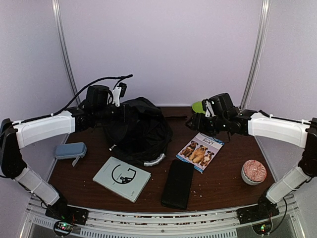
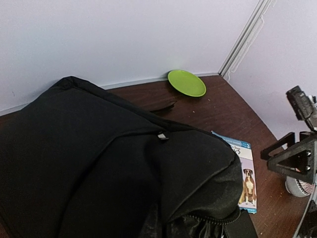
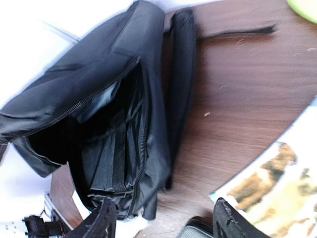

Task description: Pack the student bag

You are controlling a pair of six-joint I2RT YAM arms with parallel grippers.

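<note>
A black bag (image 1: 143, 131) lies slumped at the back left-centre, its zipped mouth gaping in the right wrist view. My left gripper (image 1: 120, 118) is shut on fabric at the bag's left side; dark cloth hides its fingers in the left wrist view. Right of the bag, above the dog book (image 1: 200, 151), my right gripper (image 1: 194, 122) is open and empty, its fingers (image 3: 103, 220) wide apart. A pale green notebook (image 1: 122, 178) and a black case (image 1: 178, 183) lie in front. At the left is a blue pencil case (image 1: 71, 150).
A green plate (image 2: 186, 83) rests by the back wall. Near the right edge stands a bowl with a red patterned top (image 1: 254, 172). A black strap (image 3: 237, 32) trails over the table (image 3: 228, 94) beside the bag. Walls close off the back and sides.
</note>
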